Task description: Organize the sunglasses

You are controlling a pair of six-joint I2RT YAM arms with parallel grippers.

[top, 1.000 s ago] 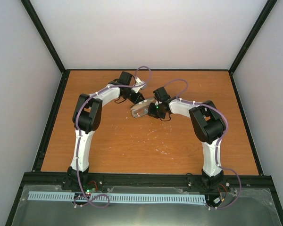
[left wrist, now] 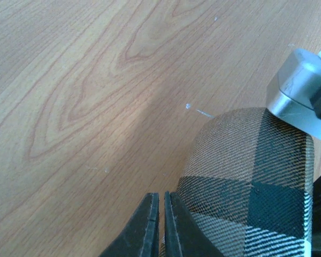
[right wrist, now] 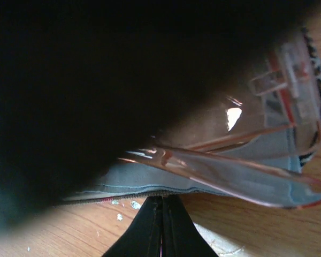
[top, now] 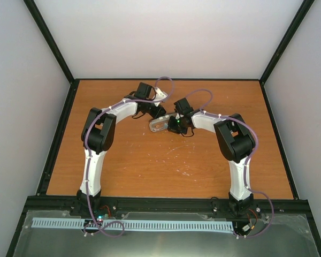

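The glasses case (top: pixel 158 124) lies open at the table's centre between my two grippers. Its plaid fabric side (left wrist: pixel 241 160) fills the lower right of the left wrist view, where my left gripper is shut on it at the edge. In the right wrist view, clear-framed sunglasses (right wrist: pixel 230 171) with pinkish lenses sit in the grey-lined case. My right gripper is shut at the case's zippered rim, with nothing clearly held between its fingers. A large dark blurred shape hides much of that view.
The wooden table (top: pixel 166 166) is clear in front of and around the arms, bordered by dark frame rails and white walls. Both arms reach toward the middle from either side, with purple cables looping above them.
My left arm has shifted very slightly toward the front in the top view. The right arm looks unchanged.
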